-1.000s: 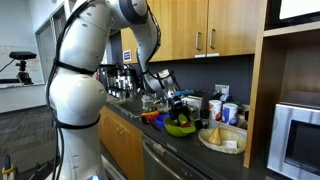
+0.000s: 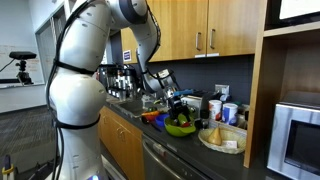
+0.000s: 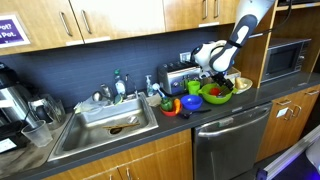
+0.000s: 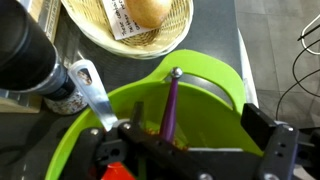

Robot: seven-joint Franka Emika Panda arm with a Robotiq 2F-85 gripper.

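A large green bowl [image 4: 215,118] fills the lower middle of the wrist view, and stands on the counter in both exterior views. Inside it a purple-handled utensil [image 4: 170,108] leans up against the far rim, and something red [image 4: 117,172] lies at the bottom left. A grey-white handle [image 4: 91,92] sticks out over the bowl's left side. My gripper is over the bowl with its dark fingers [image 4: 268,138] wide apart. The purple handle stands in the gap, not clamped. What the lower parts of the utensils look like is hidden.
Beyond the bowl sits a wicker basket [image 4: 178,22] with a pear-coloured item [image 4: 149,10]. A dark cylinder [image 4: 22,45] stands close at left. A blue bowl [image 3: 166,107], a toaster [image 3: 180,75] and a sink [image 3: 112,118] line the counter; the microwave [image 2: 296,138] is at right.
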